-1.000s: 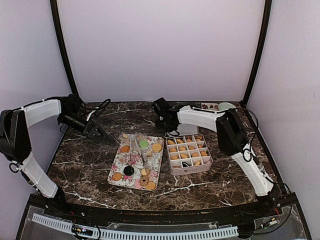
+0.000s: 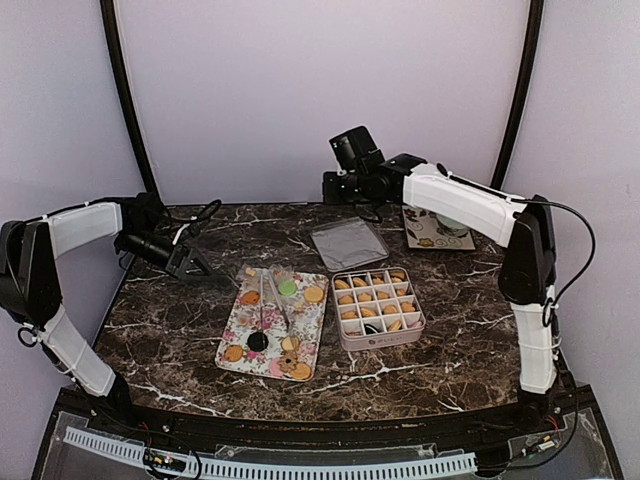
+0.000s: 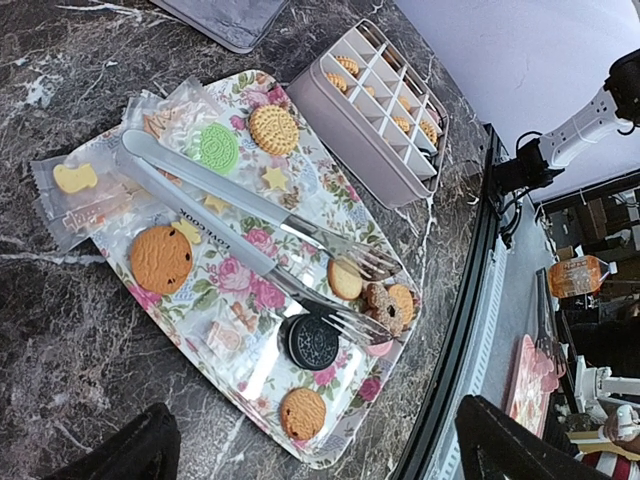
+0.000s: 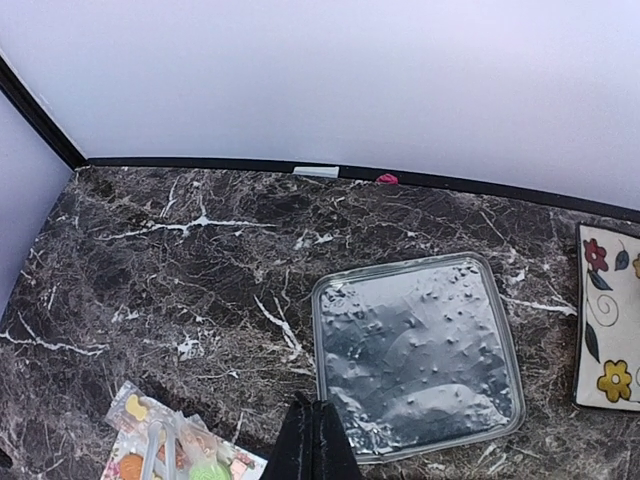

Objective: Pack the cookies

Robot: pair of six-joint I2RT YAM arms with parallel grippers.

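A floral tray (image 2: 240,335) holds cookies, among them a black cookie (image 3: 311,341), a green cookie (image 3: 214,147) and a large brown cookie (image 3: 160,259), plus bagged pieces and metal tongs (image 3: 230,245). To its right stands a divided box (image 2: 381,336) with cookies in many compartments. My left gripper (image 2: 188,262) is open at the left of the tray, high over it in the left wrist view, with nothing between its fingers. My right gripper (image 2: 330,188) is raised above the back of the table, shut, nothing showing between its fingertips.
A clear square lid (image 4: 418,355) lies behind the box. A flowered dish (image 4: 608,320) lies at the back right. The dark marble surface is free at the front, left and back left, bounded by white walls.
My right arm has risen and drawn right, away from over the lid and box, uncovering the lid. The left arm and the other objects on the table look unchanged, but the lid has shifted left and turned a little.
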